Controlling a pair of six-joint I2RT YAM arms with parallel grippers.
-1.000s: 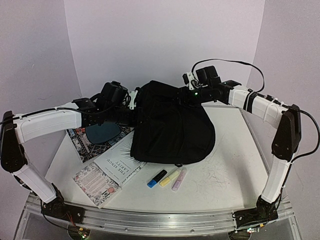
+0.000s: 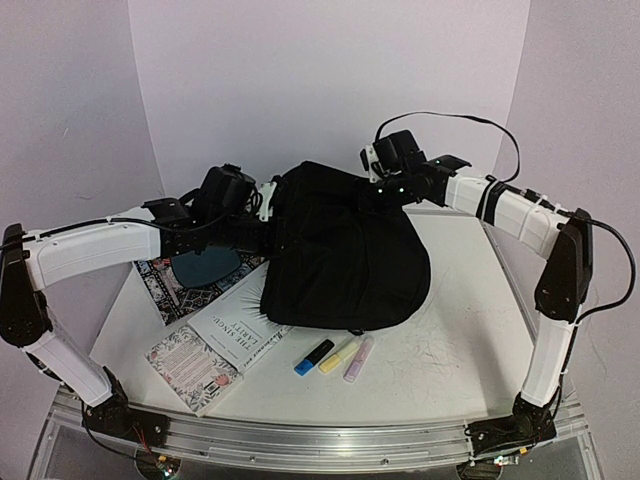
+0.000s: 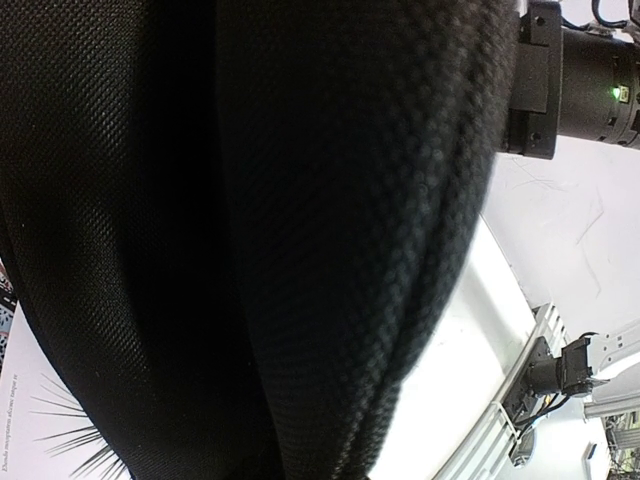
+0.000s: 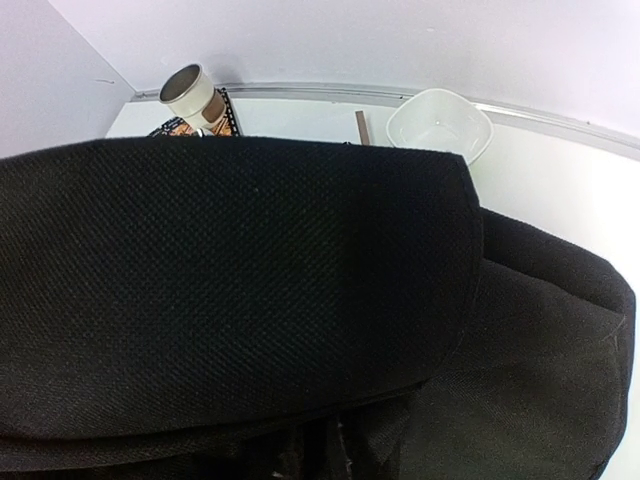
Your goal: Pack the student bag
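The black bag (image 2: 340,265) stands upright in the middle of the table, its cloth filling much of both wrist views. At its left edge is my left gripper (image 2: 276,232), its fingertips lost against the dark fabric. My right gripper (image 2: 366,194) touches the bag's upper right part; its fingers are likewise too dark to make out. A white book (image 2: 235,322) lettered "The Singularity" and a floral book (image 2: 193,367) lie at the front left. In front of the bag are a black-and-blue marker (image 2: 314,357), a yellow marker (image 2: 340,355) and a pink marker (image 2: 358,359).
A dark blue oval item (image 2: 205,267) rests on a patterned item (image 2: 158,290) under the left arm. Beyond the bag, the right wrist view shows a cup (image 4: 190,95) and a white bowl (image 4: 438,125). The table's right side is clear.
My right arm has shifted slightly left along the bag's top over the last second. The left arm, books and markers look unmoved.
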